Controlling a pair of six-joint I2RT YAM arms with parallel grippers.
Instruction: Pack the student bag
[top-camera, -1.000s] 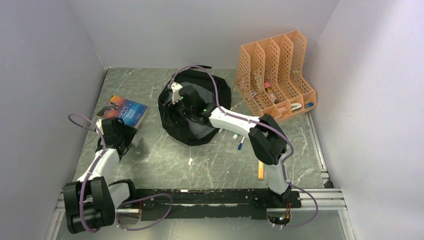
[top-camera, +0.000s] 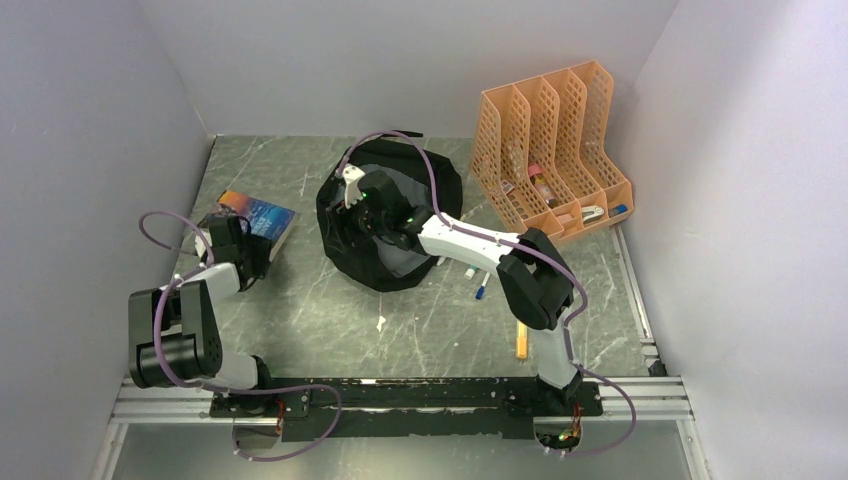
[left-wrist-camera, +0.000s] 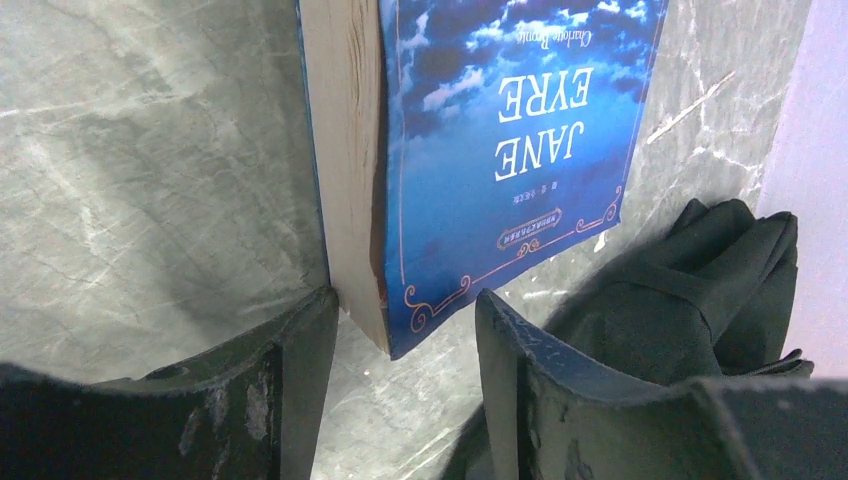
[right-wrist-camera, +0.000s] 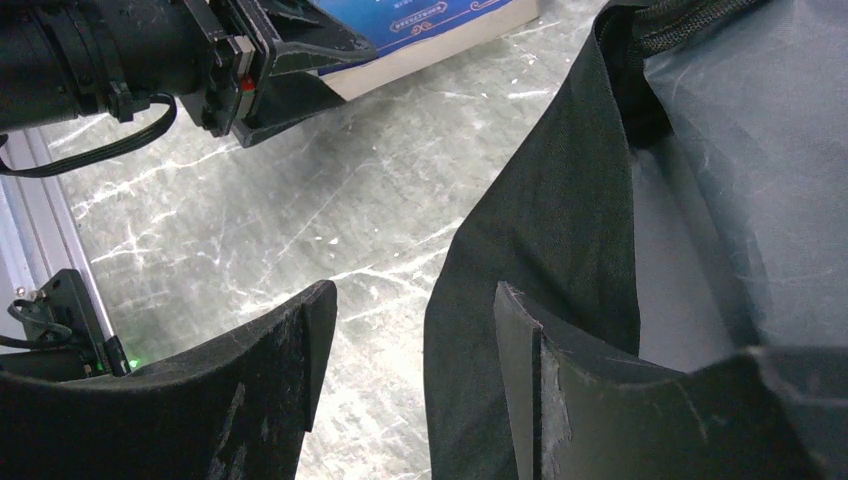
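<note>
The blue Jane Eyre book (top-camera: 262, 214) lies at the left of the table, cover up. In the left wrist view, one corner of the book (left-wrist-camera: 520, 150) juts into the gap of my open left gripper. A finger stands on either side of that corner, the left one close to the page edges. The black bag (top-camera: 358, 262) lies with its grey inside exposed mid-table. My right gripper is over the bag's left side, its fingers apart. Behind the gap, the edge of a black fabric panel (right-wrist-camera: 540, 230) shows; whether it is touched I cannot tell.
An orange divided rack (top-camera: 545, 140) with small items stands at the back right. A blue-capped marker (top-camera: 481, 291) and a yellow stick (top-camera: 521, 340) lie right of the bag, near the right arm. Table between book and bag is clear.
My left arm has moved away from the table's front edge, bringing its gripper further over the book. The right arm, the bag and the book look unmoved.
</note>
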